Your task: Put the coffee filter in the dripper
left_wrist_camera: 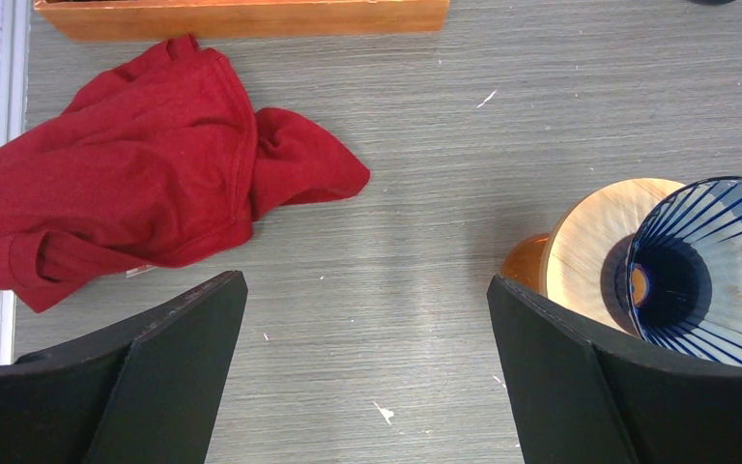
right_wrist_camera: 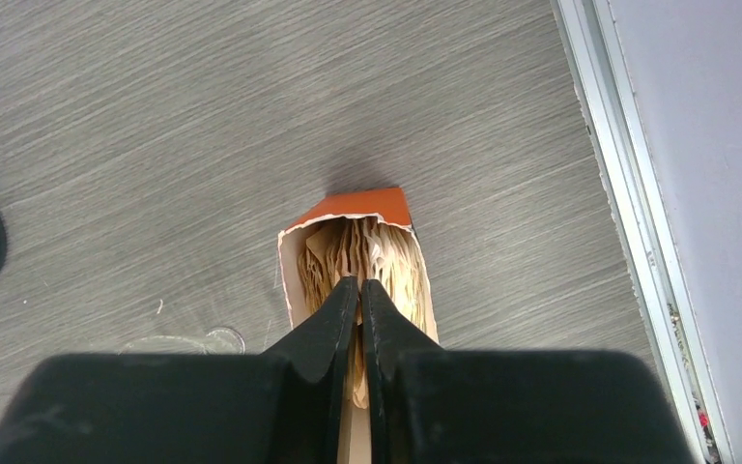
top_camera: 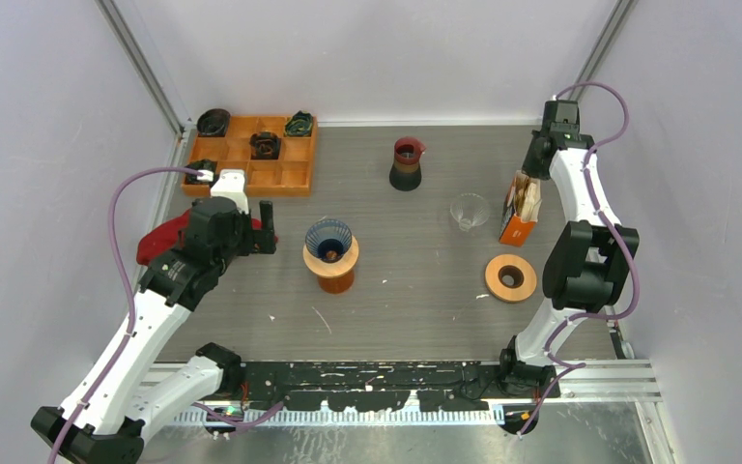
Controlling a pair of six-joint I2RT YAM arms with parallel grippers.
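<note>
An orange box of paper filters (top_camera: 519, 217) stands at the right of the table, top open, folded filters (right_wrist_camera: 401, 266) upright inside. My right gripper hangs over it, fingertips close together at the filters; whether anything is between them is unclear. The blue ribbed dripper (top_camera: 329, 237) sits on a wooden-topped stand (top_camera: 334, 280) near the centre, also at the right of the left wrist view. My left gripper is open and empty, left of the dripper.
A clear glass (top_camera: 469, 211), a wooden ring (top_camera: 499, 286) and a dark red-topped pot (top_camera: 406, 179) stand around the box. A wooden compartment tray (top_camera: 290, 179) and red cloth (left_wrist_camera: 126, 174) are at left. The front centre is clear.
</note>
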